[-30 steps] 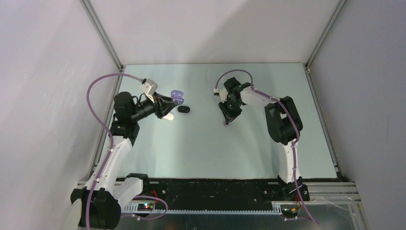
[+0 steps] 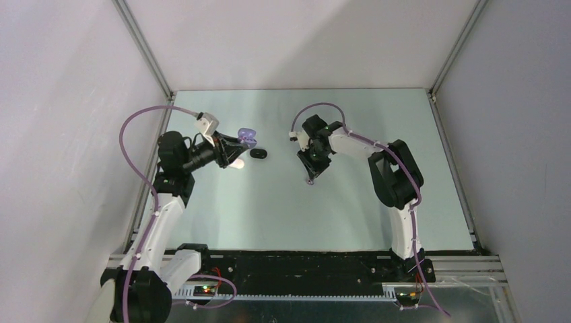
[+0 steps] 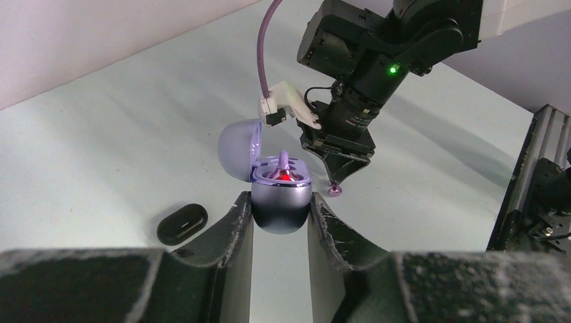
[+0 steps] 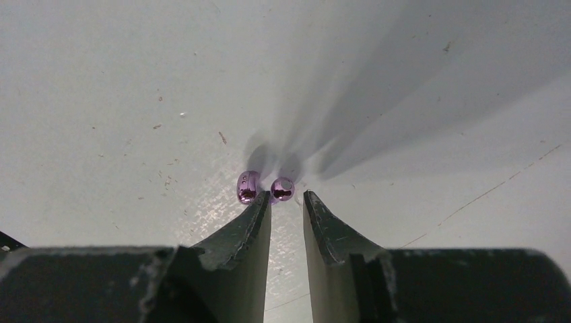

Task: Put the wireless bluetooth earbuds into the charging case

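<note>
My left gripper is shut on the lilac charging case [image 3: 279,208], held upright with its lid [image 3: 236,149] open and a lilac piece standing inside beside a red glow. In the right wrist view, one shiny purple clip-shaped earbud, with two rounded ends, is just at the fingertips of my right gripper, which is part open. Whether the bud is between the fingers is unclear; its left end lies outside them. The top view shows the right gripper [image 2: 311,176] low over the table, right of the held case [image 2: 246,134].
A black oval object [image 2: 258,153] and a white piece [image 2: 236,163] lie on the table [image 2: 269,215] below the held case. The front middle of the table is clear. Walls border the back and sides.
My right gripper has moved down and left in the top view, toward the front of the table. The left arm has shifted very slightly left with the case.
</note>
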